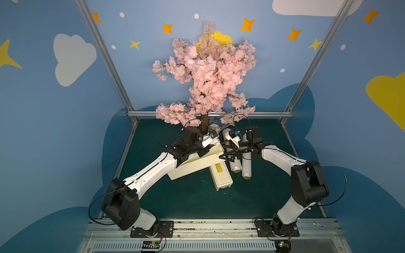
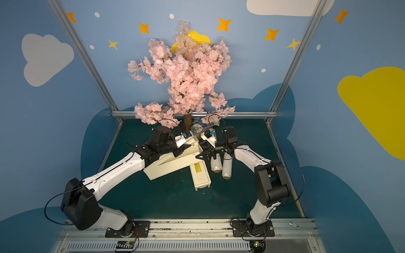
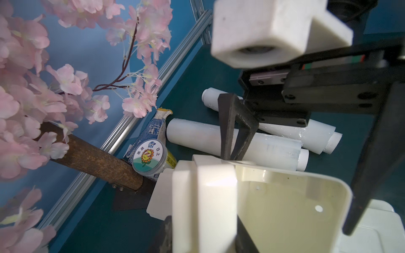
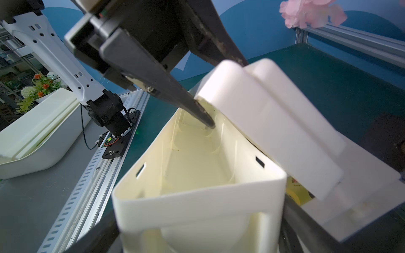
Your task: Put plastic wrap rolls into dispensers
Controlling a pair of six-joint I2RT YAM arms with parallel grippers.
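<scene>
A cream dispenser box (image 1: 198, 163) stands open and slanted across a closed dispenser (image 1: 221, 179) with a yellow label. In the right wrist view the near end of the box (image 4: 198, 202) has my right gripper's dark fingers (image 4: 301, 232) spread at both sides. A white lid-like piece (image 4: 270, 126) leans tilted along the box's edge. My left gripper straddles that piece, one finger over the box's inside, the other behind it; whether it grips is unclear. From the left wrist view, the white piece (image 3: 204, 202) hides the fingertips. Two white wrap rolls (image 3: 236, 143) (image 3: 312, 132) lie beyond.
At the back, a round-lidded tub (image 3: 147, 156) and a blue packet (image 3: 154, 128) stand beside the tree trunk (image 3: 97, 160). Pink blossoms (image 1: 206, 71) hang above. The front of the green table (image 1: 202, 206) is clear.
</scene>
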